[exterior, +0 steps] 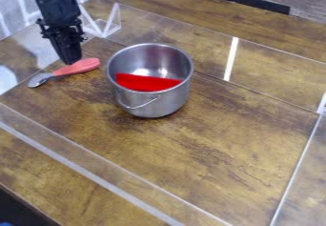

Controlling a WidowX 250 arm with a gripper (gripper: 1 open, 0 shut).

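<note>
The black gripper (64, 37) is at the upper left, its fingers looking shut, above a spoon with a pink handle (76, 68) and metal head that lies on the wooden table. To the right stands a steel pot (151, 104) with a handle at its front and red inside it. Nothing shows clearly between the gripper's fingers.
The wooden table (230, 163) is clear to the right and in front of the pot. Clear strips or edges run across it along the right and lower left.
</note>
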